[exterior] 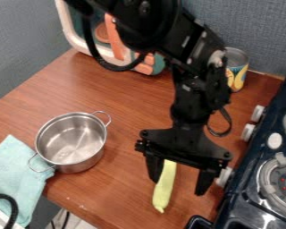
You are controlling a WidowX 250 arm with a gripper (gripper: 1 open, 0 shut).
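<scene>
My black gripper (pixel 179 173) hangs open over the middle-right of the wooden counter, its two fingers straddling the upper end of a pale yellow-green elongated object (pixel 164 191), which lies on the wood. Whether the fingers touch it I cannot tell; its upper part is hidden by the gripper. A steel pot (pixel 71 152) with two handles stands to the left on the counter.
A black stove (pixel 259 206) with knobs borders the right. A can (pixel 236 70) stands at the back right, partly behind the arm. A container (pixel 79 27) with orange items is at the back. A light cloth (pixel 17 174) lies at left. Bare wood (pixel 79 94) fills the centre.
</scene>
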